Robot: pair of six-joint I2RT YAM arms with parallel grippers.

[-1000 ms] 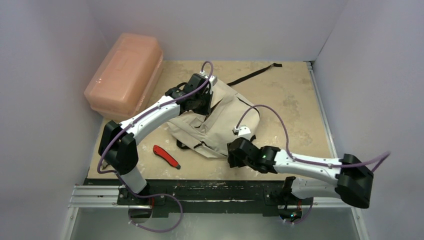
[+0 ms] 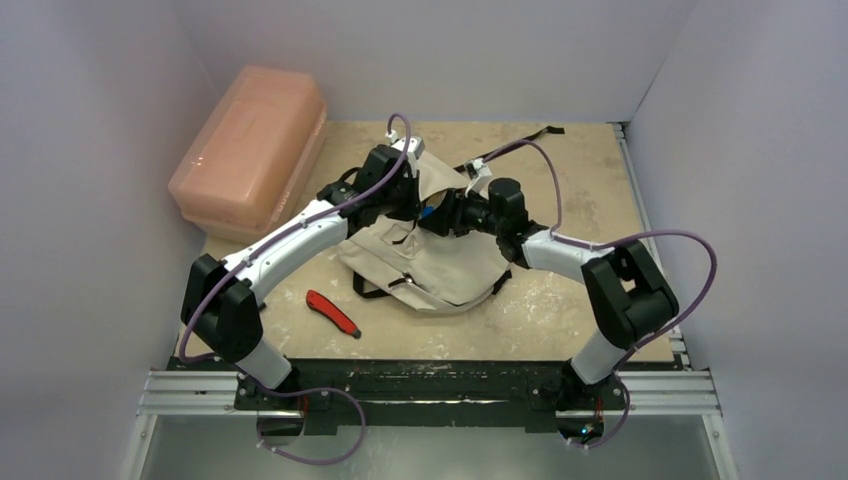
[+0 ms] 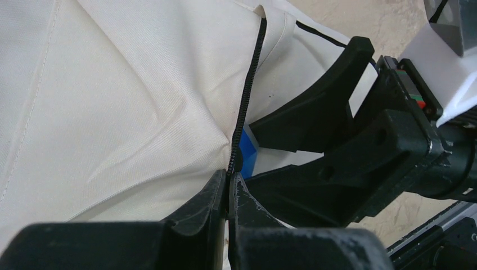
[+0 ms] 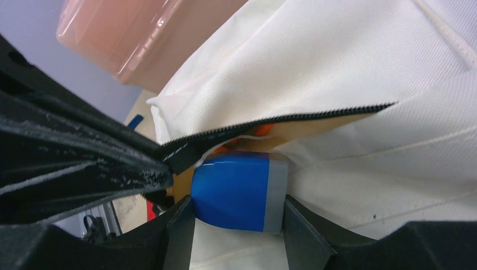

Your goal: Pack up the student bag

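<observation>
A white cloth bag (image 2: 440, 280) lies on the tabletop, its black zipper open. My left gripper is shut at the zipper's edge (image 3: 245, 90), the zipper strip running into its fingertips. My right gripper is shut on a blue-and-grey block (image 4: 233, 191), held at the zipped opening. Inside the opening, something orange (image 4: 261, 128) shows, partly hidden by the fabric. In the left wrist view the blue block is mostly hidden behind the zipper and my right gripper.
A pink translucent plastic box (image 2: 245, 145) stands at the back left. A red utility knife (image 2: 331, 314) lies at the front left. A black strap (image 2: 510, 147) trails to the back right. The right side of the table is otherwise clear.
My right gripper has come from the front right up and leftward to the bag's opening with the blue block. The left gripper has shifted slightly up and left.
</observation>
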